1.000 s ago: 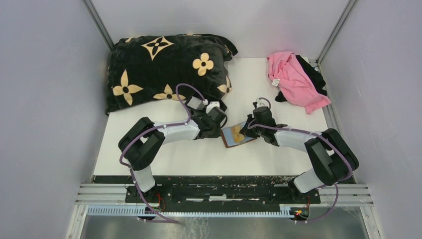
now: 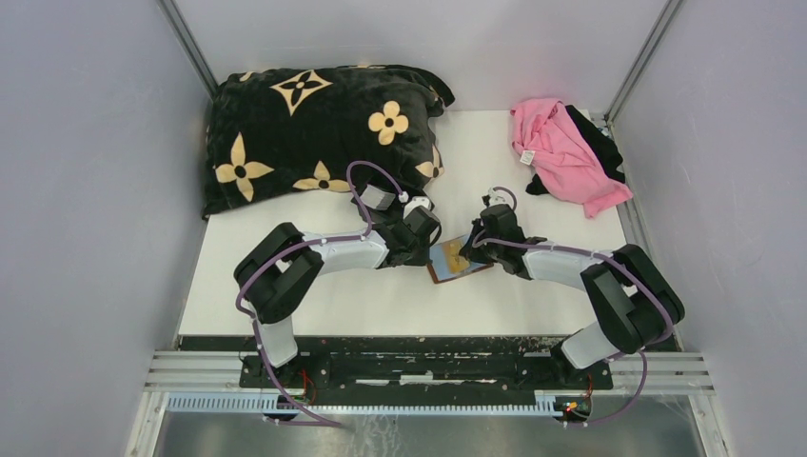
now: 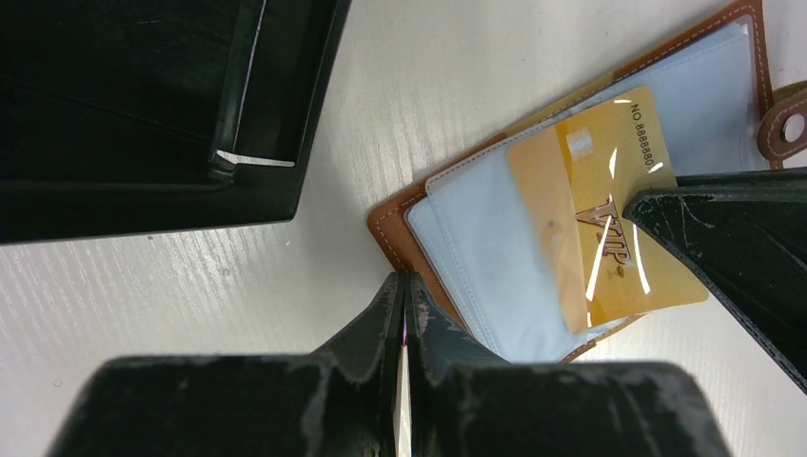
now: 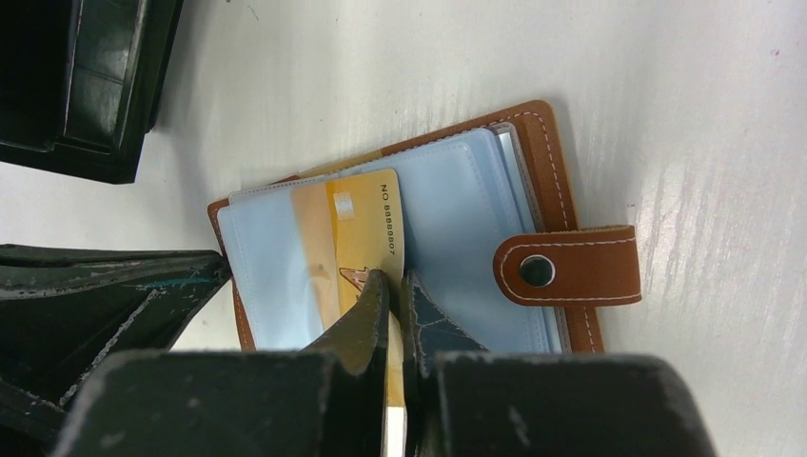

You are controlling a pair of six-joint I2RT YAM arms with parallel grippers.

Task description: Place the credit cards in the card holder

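Observation:
The open card holder (image 2: 445,275), brown with pale blue clear-fronted pockets, lies flat on the table between both arms. A gold card (image 4: 367,214) is partly in one pocket: its left strip looks dull under the clear sleeve, while the shiny rest sticks out on the right. My right gripper is shut on that card's outer edge. In the left wrist view, my left gripper is shut on the holder's brown left edge, and the gold card (image 3: 623,228) shows beside the right finger.
A black tray (image 3: 276,181) stands close behind the left gripper. At the back are a black patterned pillow (image 2: 314,133) and a pink cloth (image 2: 566,157). The front of the table is clear.
My left gripper has shifted slightly right since one second ago, and the holder's left edge has shifted with it. The right arm has hardly moved.

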